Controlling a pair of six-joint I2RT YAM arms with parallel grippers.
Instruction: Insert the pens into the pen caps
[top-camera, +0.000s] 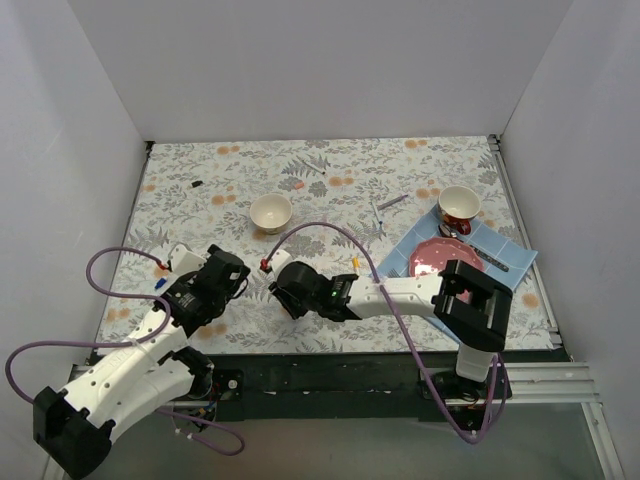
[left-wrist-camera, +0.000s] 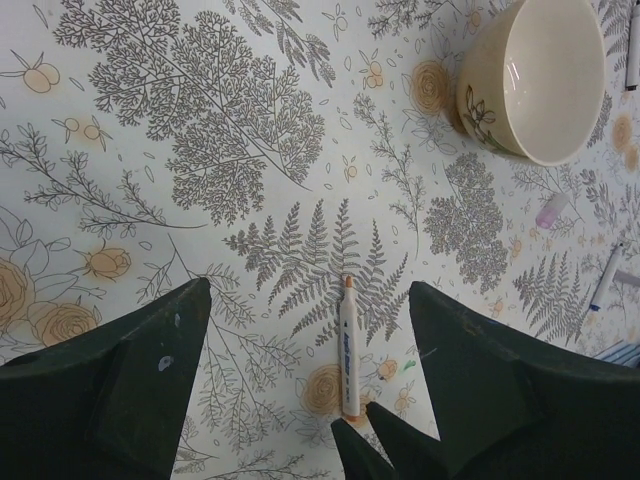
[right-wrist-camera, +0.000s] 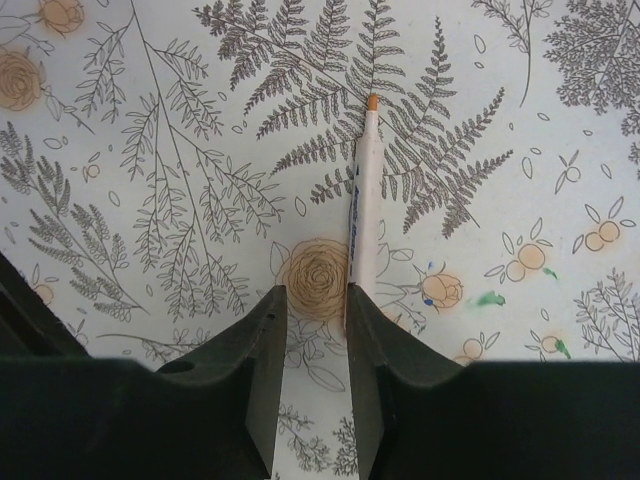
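Note:
On the patterned cloth, a white pen with an orange tip (right-wrist-camera: 366, 210) lies flat, its near end partly hidden by a finger of my right gripper. That gripper is part open, with a narrow gap and only cloth showing between its fingertips; the pen is beside the gap. In the left wrist view the same pen (left-wrist-camera: 349, 350) shows between the wide-open fingers of my left gripper, lower down on the table and not held. One black finger (left-wrist-camera: 390, 440) of the right gripper is close to the pen's lower end. The right arm hides the pen from the top view.
A white bowl (top-camera: 271, 213) stands behind the grippers. Loose pens (top-camera: 392, 201), a pink piece (top-camera: 299, 185) and a black piece (top-camera: 196, 183) lie farther back. At right, a blue mat (top-camera: 500, 245) carries a pink plate (top-camera: 428, 254) and a cup (top-camera: 459, 203). The back left is mostly clear.

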